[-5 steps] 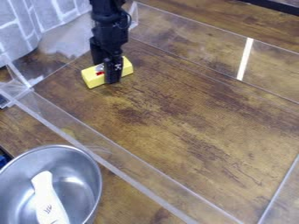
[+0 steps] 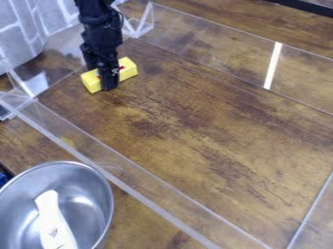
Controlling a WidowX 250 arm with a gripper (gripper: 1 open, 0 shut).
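Observation:
My black gripper [image 2: 107, 70] is down over a yellow block [image 2: 93, 81] near the back left corner of the clear-walled tray, shut on it, with its fingers partly covering the block. The block seems to rest on the wooden surface, though I cannot tell whether it is slightly raised.
A steel bowl [image 2: 92, 214] with a white utensil [image 2: 53, 219] in it sits at the lower left, outside the clear wall. The wooden floor [image 2: 196, 126] is bare to the right. A white strip [image 2: 274, 66] marks the back right.
My gripper and the yellow block have shifted a little to the left over the last second.

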